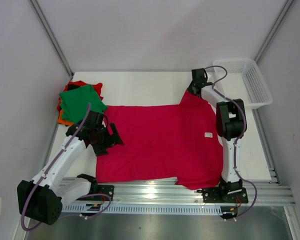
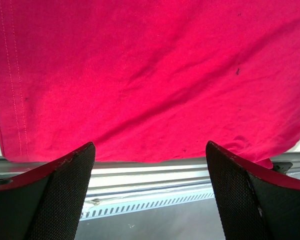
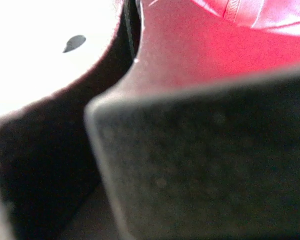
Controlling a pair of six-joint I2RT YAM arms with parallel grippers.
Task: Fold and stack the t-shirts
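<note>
A red t-shirt [image 1: 155, 135] lies mostly flat across the table, its lower right part hanging a little over the front edge. Over its left end, my left gripper [image 1: 111, 143] stands open; in the left wrist view its fingers [image 2: 55, 195] are wide apart with nothing between them. At the shirt's far right sleeve is my right gripper [image 1: 191, 91], shut, with red cloth right beside its tips. In the right wrist view the fingers [image 3: 200, 160] are close and blurred, and whether cloth is pinched between them is hidden.
Folded shirts, a green one [image 1: 80, 104] on top, are stacked at the back left. A white basket [image 1: 261, 85] stands at the back right, close to my right arm. Bare table [image 1: 135, 87] shows behind the shirt.
</note>
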